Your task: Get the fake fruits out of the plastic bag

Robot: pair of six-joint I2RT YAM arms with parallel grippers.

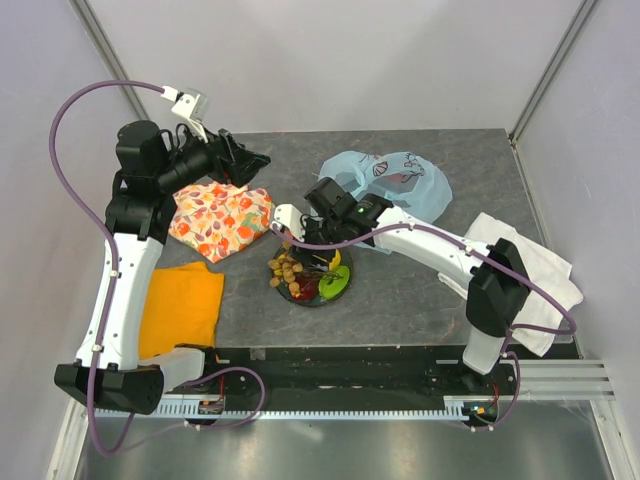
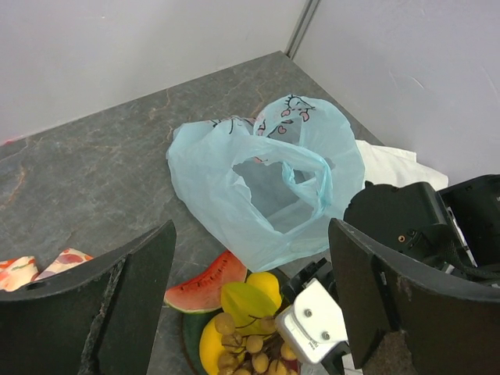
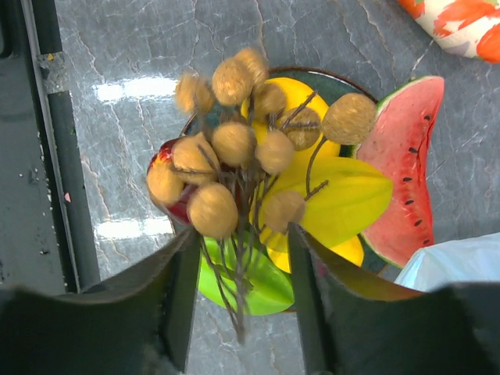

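Observation:
My left gripper [image 1: 245,165] hangs open above the back left of the table. My right gripper is over a dark plate [image 1: 315,298] of fake fruit: brown berry sprigs [image 3: 234,144], yellow star fruit [image 3: 344,195], watermelon slice [image 3: 402,156], red fruit [image 3: 176,201] and green fruit [image 3: 266,289]. Berry stems reach between its part-open, blurred fingers; whether they are gripped is unclear. The crumpled pale blue plastic bag [image 2: 203,172] lies behind the plate with its opening visible; no fruit shows inside it.
A patterned cloth [image 1: 215,215] and orange cloth [image 1: 180,310] lie on the left, white cloths [image 1: 535,295] on the right. Grey table [image 1: 390,310] is otherwise bare in front of the bag and at the back left.

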